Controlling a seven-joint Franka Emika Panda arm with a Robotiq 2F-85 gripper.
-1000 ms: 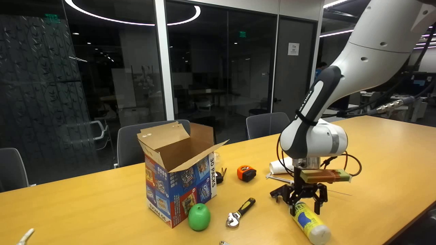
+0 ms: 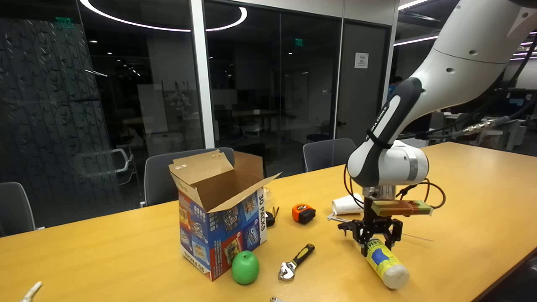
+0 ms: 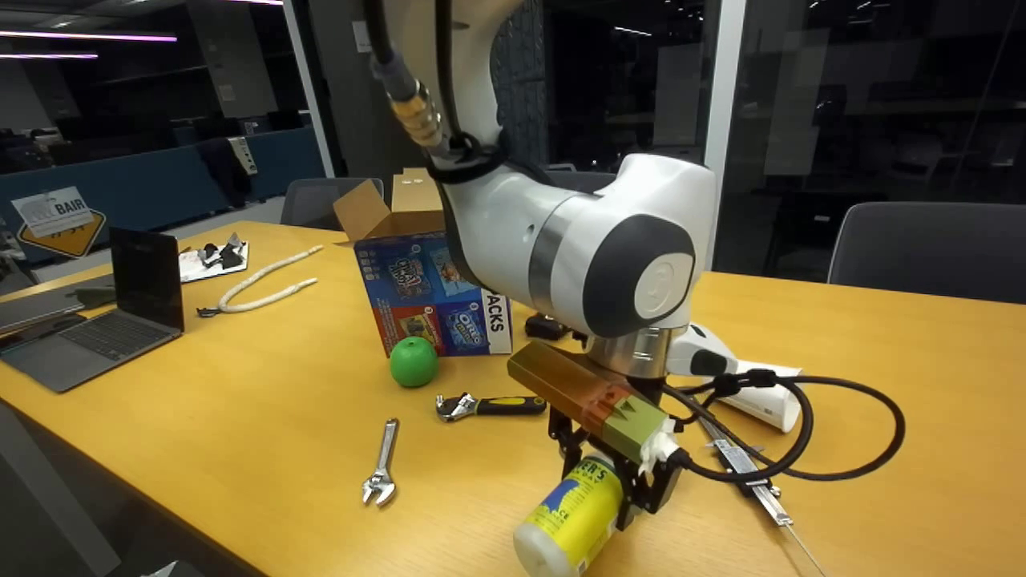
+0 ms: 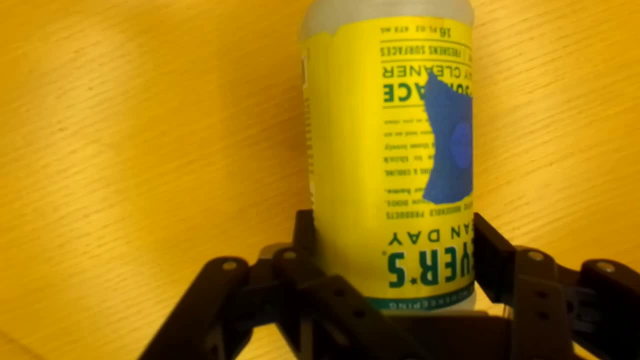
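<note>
A yellow-labelled spray bottle (image 2: 385,262) with a blue patch is held tilted, its whitish base end pointing toward the front of the table in exterior view 1. My gripper (image 2: 377,244) is shut on the bottle near its neck end. In the wrist view the bottle (image 4: 390,156) fills the space between the two dark fingers, one against each side. Exterior view 2 shows the same bottle (image 3: 574,514) under the gripper. Its spray head is mostly hidden behind the gripper.
An open cardboard snack box (image 2: 221,221) stands left, a green apple-like object (image 2: 245,267) before it. Around lie a wrench (image 2: 295,261), an orange tape measure (image 2: 303,214), a white cup-like object (image 2: 347,204), a caliper (image 3: 750,471) and a second wrench (image 3: 381,463). The table's right side is clear.
My gripper and the bottle in it have risen a little. The box, green object and tools have stayed put.
</note>
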